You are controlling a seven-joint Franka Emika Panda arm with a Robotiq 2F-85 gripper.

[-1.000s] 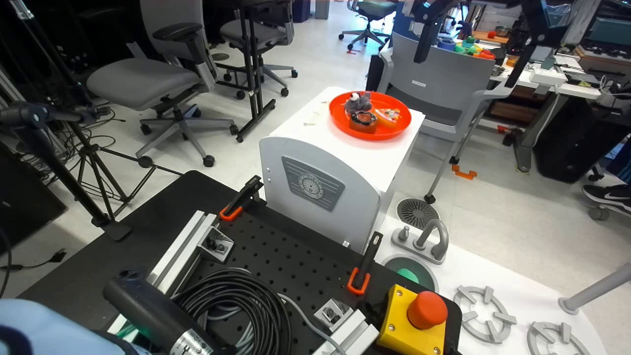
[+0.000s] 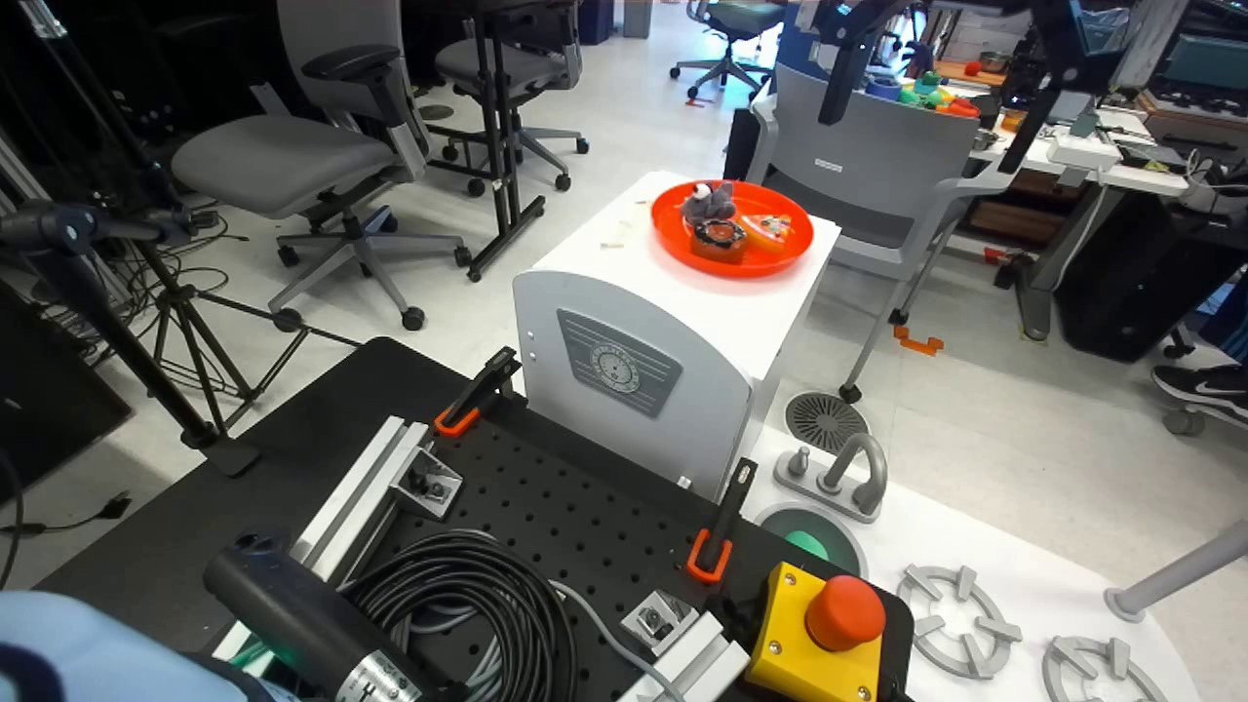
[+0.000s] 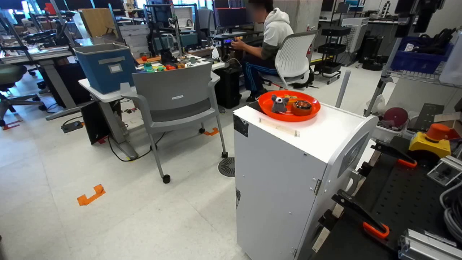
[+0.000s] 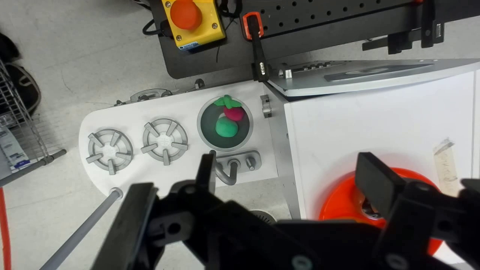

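High above the toy kitchen, my gripper (image 2: 924, 140) stands open, its two fingers (image 4: 380, 180) wide apart with nothing between them. A red-orange plate (image 3: 270, 112) rests on the white cabinet top (image 2: 632, 263). On it sit a grey mouse toy (image 3: 279, 104), a round brown item (image 3: 301, 107) with a dark top, and a small yellowish piece (image 2: 767, 229) with a pale patterned top. In the toy sink (image 4: 205, 135) lie a green rounded object (image 4: 226, 127) and a crimson one (image 4: 234, 113) with green leaves. Part of the plate is hidden behind a finger in the wrist view.
A grey faucet (image 2: 868, 474) rises beside the sink, and a grey post (image 4: 85, 229) stands by the burners (image 4: 165, 141). Black clamps (image 2: 731, 515) and a yellow box with a red button (image 2: 819, 638) edge the black table. A grey chair (image 3: 177, 97) stands behind the cabinet.
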